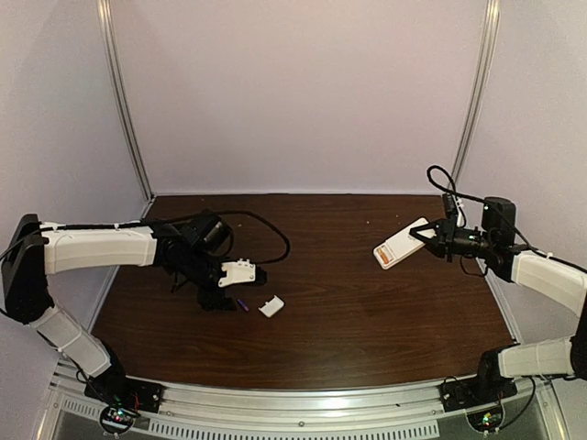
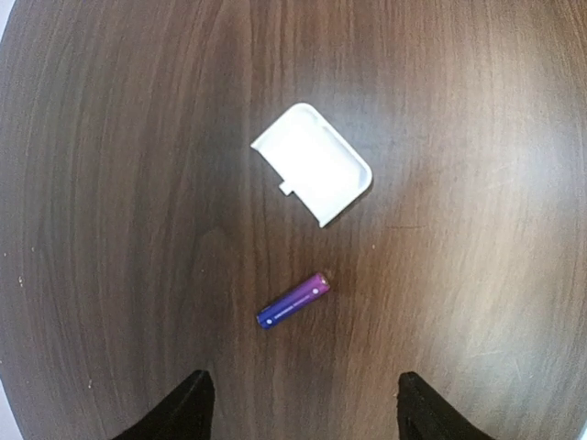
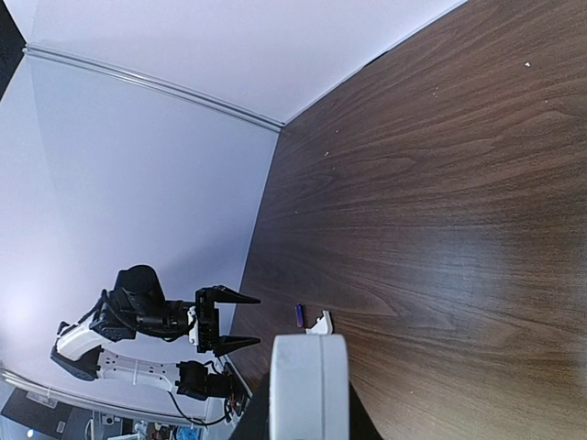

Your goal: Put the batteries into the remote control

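Observation:
A white remote (image 1: pixel 394 247) with an orange battery in its open bay is held at the right by my right gripper (image 1: pixel 424 234), shut on it; its end (image 3: pixel 308 394) fills the bottom middle of the right wrist view. A purple battery (image 2: pixel 293 300) lies loose on the table beside the white battery cover (image 2: pixel 312 163). My left gripper hangs over them with its fingers apart and nothing between them; in the right wrist view it shows open, pointing toward the battery and cover.
The brown tabletop (image 1: pixel 321 330) is clear in the middle and front. White walls enclose it at the back and sides, with a metal rail along the front edge.

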